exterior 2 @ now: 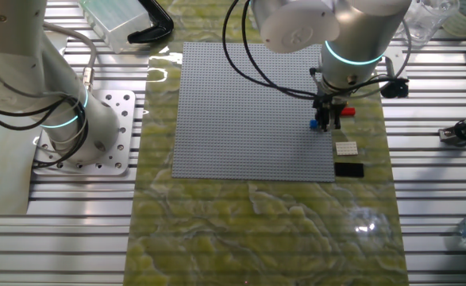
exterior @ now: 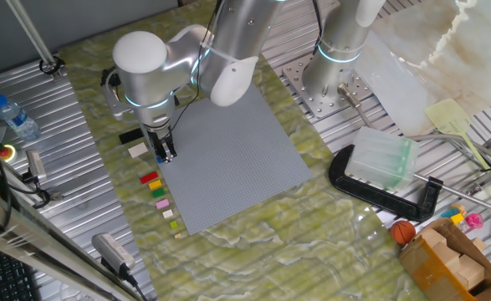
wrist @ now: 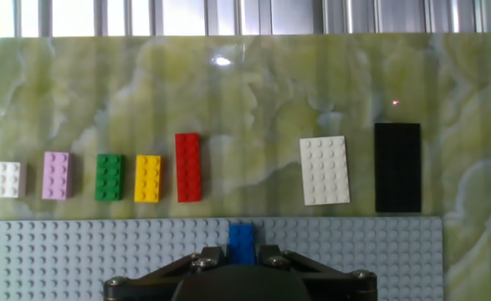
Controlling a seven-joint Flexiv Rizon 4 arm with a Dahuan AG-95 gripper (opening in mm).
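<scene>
My gripper points down over the outer edge of the grey baseplate. Its fingers are shut on a blue brick, which shows between the fingers in the wrist view. Part of the brick is hidden by the gripper body. In exterior view 2, a bit of blue shows on the plate side of the gripper. Whether the brick touches the studs, I cannot tell. Beyond the plate's edge lie a red brick, yellow brick, green brick and pink brick.
A small white brick, a wide white plate and a black piece share that row. The baseplate's remaining surface is bare. A black clamp and a cardboard box stand well away.
</scene>
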